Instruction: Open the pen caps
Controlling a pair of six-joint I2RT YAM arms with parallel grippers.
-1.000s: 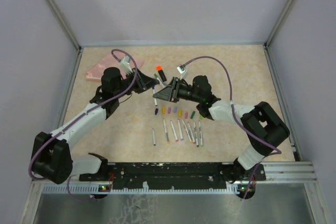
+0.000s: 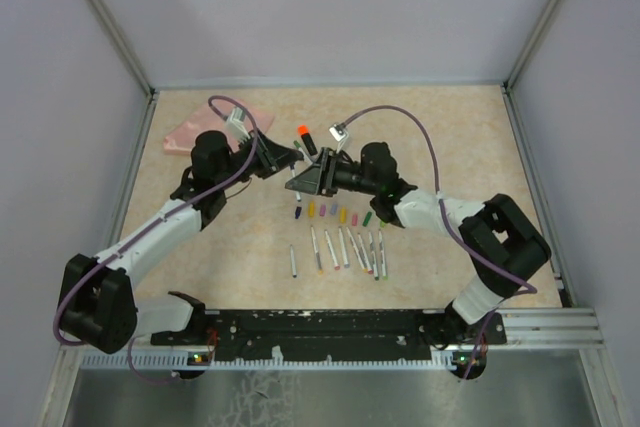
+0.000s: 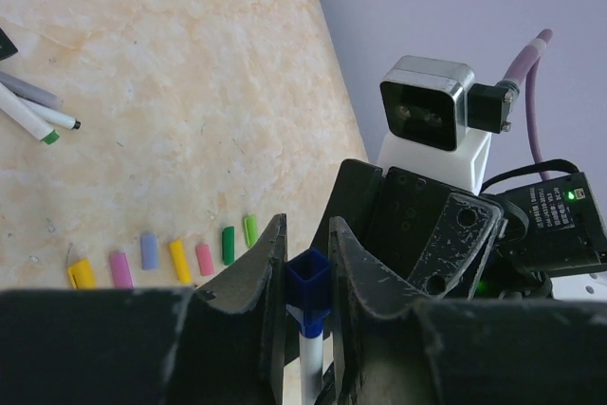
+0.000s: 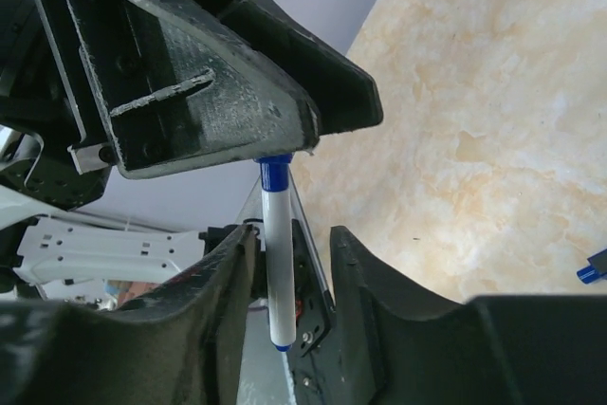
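A slim white pen (image 4: pixel 279 253) with blue ends hangs upright in the right wrist view. My left gripper is shut on its blue upper end (image 3: pixel 308 282). Below, the right gripper stands part open, and the pen's white body runs down between its fingers. A gap shows on the pen's right; contact on its left side is unclear. Loose coloured caps (image 2: pixel 342 215) lie in a short row on the table, and several uncapped-looking pens (image 2: pixel 346 247) lie nearer the front.
A pink cloth (image 2: pixel 190 132) lies at the back left. Behind the grippers is a black item with an orange end (image 2: pixel 305 132). More pens (image 3: pixel 28 116) rest near it. The table's right side is mostly clear.
My right gripper's fingertips reach slightly farther left, and the fingers are a little closer together. The left arm appears still, its hold on the pen unchanged.
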